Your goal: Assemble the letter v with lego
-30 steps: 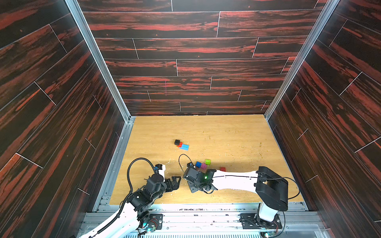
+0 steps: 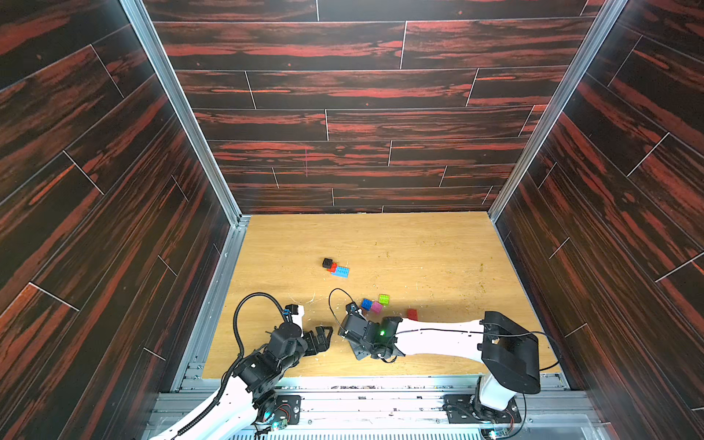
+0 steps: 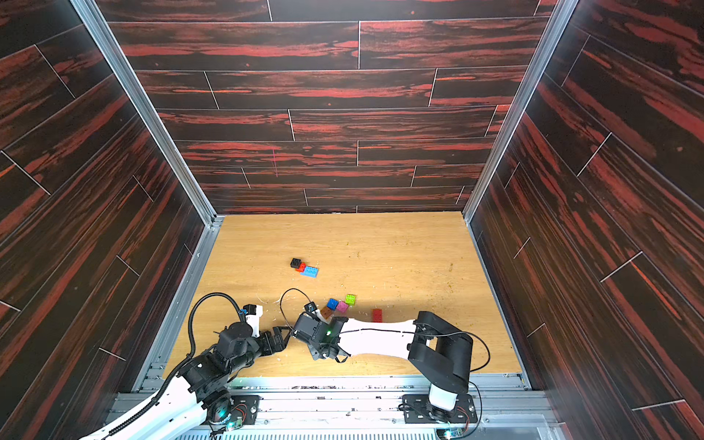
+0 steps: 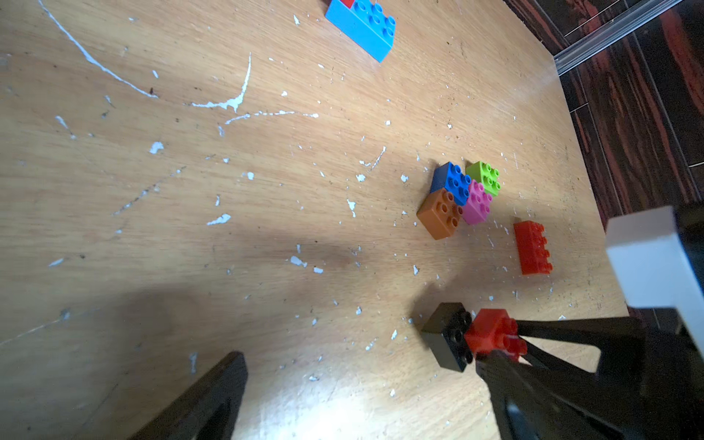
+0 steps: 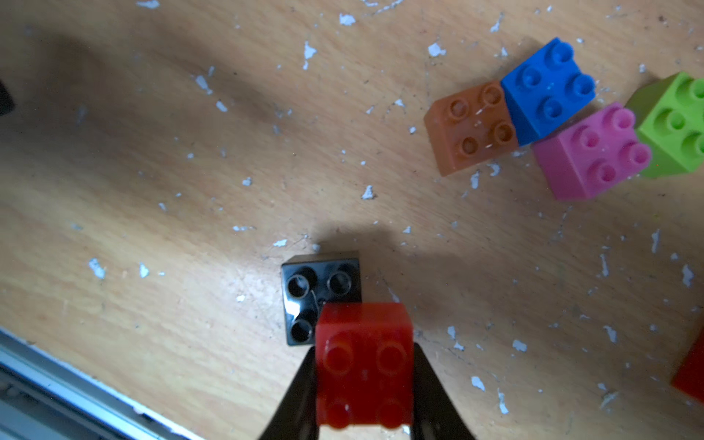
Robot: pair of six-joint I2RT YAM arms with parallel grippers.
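A red 2x2 brick (image 5: pixel 364 366) is in my right gripper, which is shut on it just over a black brick (image 5: pixel 308 286) on the table, partly covering it in the right wrist view. A brown brick (image 5: pixel 469 128), blue brick (image 5: pixel 546 88), pink brick (image 5: pixel 586 154) and green brick (image 5: pixel 663 117) lie grouped beyond. A separate red brick (image 4: pixel 531 248) lies to their right. My left gripper stands open at the front left, empty, with the black brick and held red brick ahead of it.
At the back left a black brick (image 2: pixel 327 261), a red piece (image 2: pixel 333 267) and a light blue brick (image 2: pixel 340 272) sit together. The table (image 2: pixel 440 249) is otherwise clear at the back and right. Both arms are close together at the front edge.
The right arm has shifted slightly toward the front right in the top left view. The left arm looks unchanged.
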